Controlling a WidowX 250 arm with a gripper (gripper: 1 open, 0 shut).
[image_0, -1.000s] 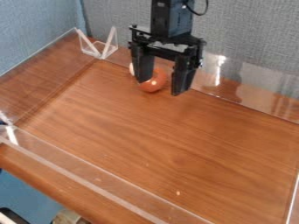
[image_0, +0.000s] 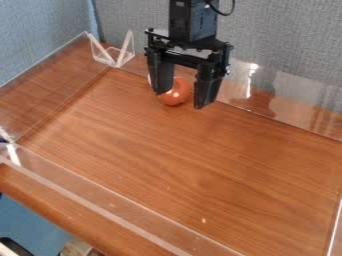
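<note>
My black gripper (image_0: 182, 85) hangs open over the back of the wooden tray, its two fingers spread apart. Behind and between them, a round orange-red object (image_0: 174, 96) sits on the wood near the back edge, partly hidden by the left finger. Whether the fingers touch it I cannot tell.
The wooden surface (image_0: 201, 180) is clear in the middle and front, bordered by transparent walls (image_0: 287, 110). A white wire-like piece (image_0: 112, 52) stands at the back left corner. Grey padded panels rise behind and at the left.
The gripper has shifted very slightly and stays open. The round object looks nearly unchanged, a little less covered by the gripper.
</note>
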